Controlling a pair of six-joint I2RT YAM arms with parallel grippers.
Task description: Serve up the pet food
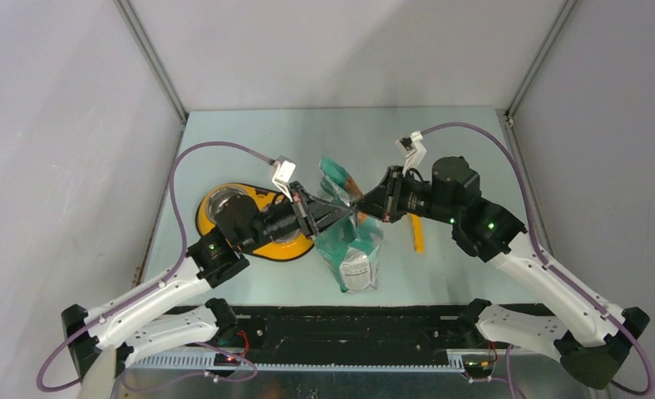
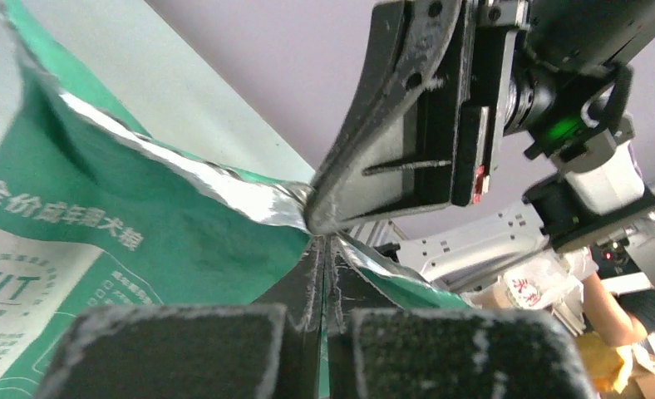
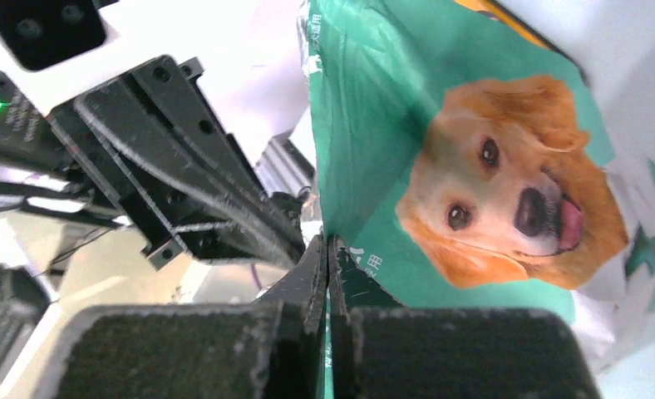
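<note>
A green pet food bag (image 1: 357, 253) stands at the middle of the table, its top drawn up between the two arms. In the right wrist view its dog-picture side (image 3: 507, 179) shows. My right gripper is shut on the bag's top edge. From the left wrist view, the folded silver rim (image 2: 249, 199) meets that gripper's tip. My left gripper is shut, its fingertips right against the bag's edge, with no film clearly visible between them. Left of the bag lies a yellow feeder (image 1: 262, 251) with metal bowls (image 1: 222, 199), partly hidden by my left arm.
A yellow strip-like object (image 1: 417, 234) lies right of the bag, partly under my right gripper. The back and right of the pale table (image 1: 457, 141) are clear. Walls stand at the back and both sides.
</note>
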